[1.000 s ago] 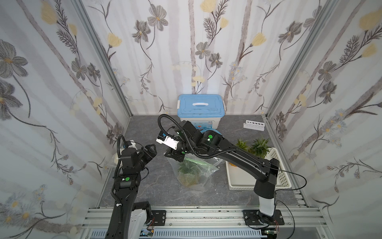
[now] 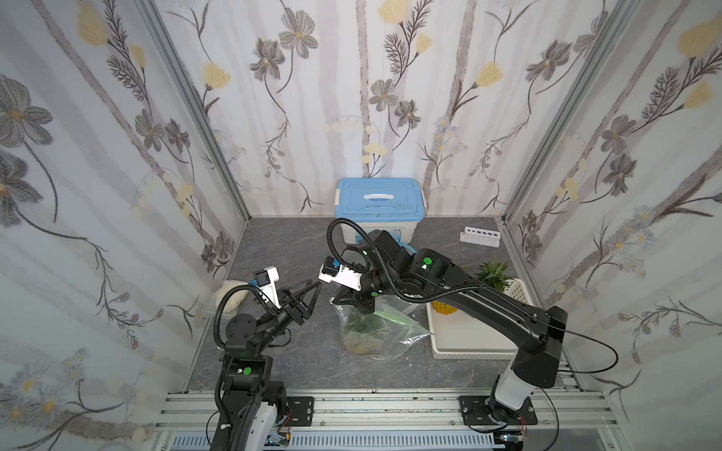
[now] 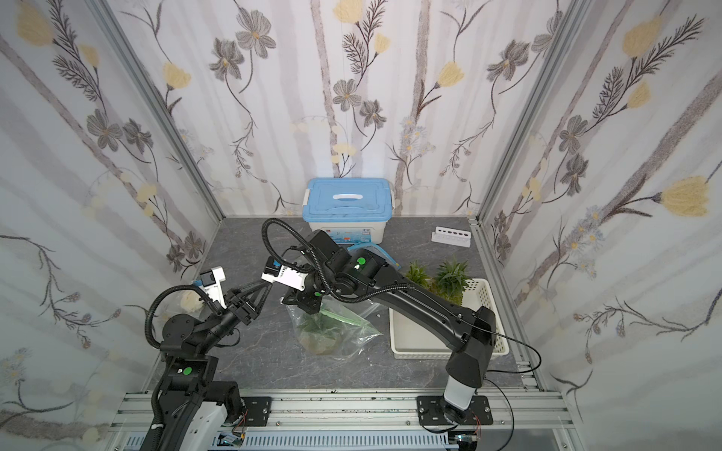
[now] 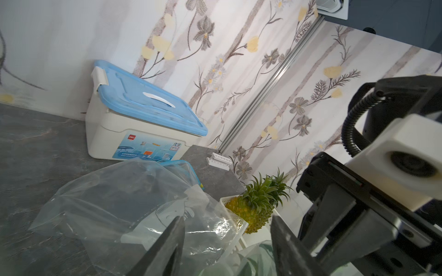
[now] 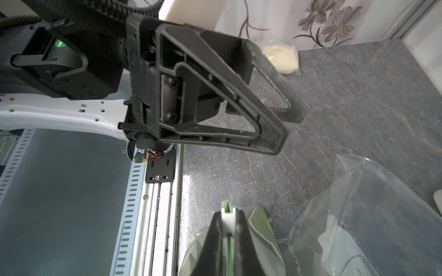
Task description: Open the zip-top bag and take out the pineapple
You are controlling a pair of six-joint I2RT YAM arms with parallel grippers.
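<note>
A clear zip top bag [image 2: 376, 334] with green and yellowish contents lies in the middle of the counter, its green zip strip showing. My right gripper hangs over it, shut on the bag's zip edge, which rises between the fingers in the right wrist view. Left of it my left gripper stands open, its fingers facing the bag and the right gripper, nothing held between them.
A white basket [image 2: 474, 347] with pineapples [image 4: 257, 202] sits at the right. A blue-lidded box [image 2: 379, 203] and a white holder [image 2: 479, 236] stand at the back. A pale bagged item [image 5: 280, 57] lies at the left.
My left gripper has risen and turned toward the bag. My right gripper has moved rightward in the top left view, with its arm's lower joints shifting right too.
</note>
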